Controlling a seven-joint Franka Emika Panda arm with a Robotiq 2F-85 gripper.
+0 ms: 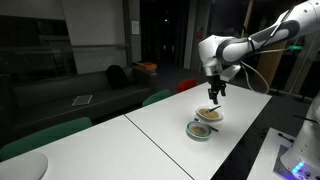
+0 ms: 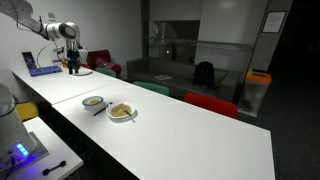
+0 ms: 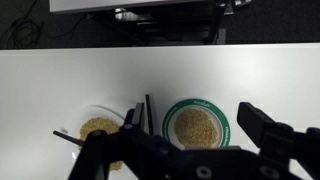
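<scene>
My gripper [image 1: 222,95] hangs above the white table, over two bowls. In the wrist view the dark fingers [image 3: 262,127] stand wide apart, so the gripper is open with nothing between them. A green-rimmed bowl [image 3: 185,107] with tan, grainy food [image 3: 195,130] lies below, partly hidden by the gripper. To its left is a white bowl [image 3: 72,130] with similar food and a dark-handled utensil [image 3: 68,138] leaning over its rim. A dark, thin utensil [image 3: 149,112] lies on the table between the bowls. Exterior view 2 shows the green bowl [image 2: 93,99] and white bowl [image 2: 121,118] side by side.
Much of the white table [image 2: 190,150] is bare. Green chairs [image 1: 45,137] and a red chair [image 2: 211,105] line its far side, before a dark sofa [image 1: 75,97]. The robot's base [image 2: 15,150] stands beside a small white side table with a dark utensil [image 2: 62,164].
</scene>
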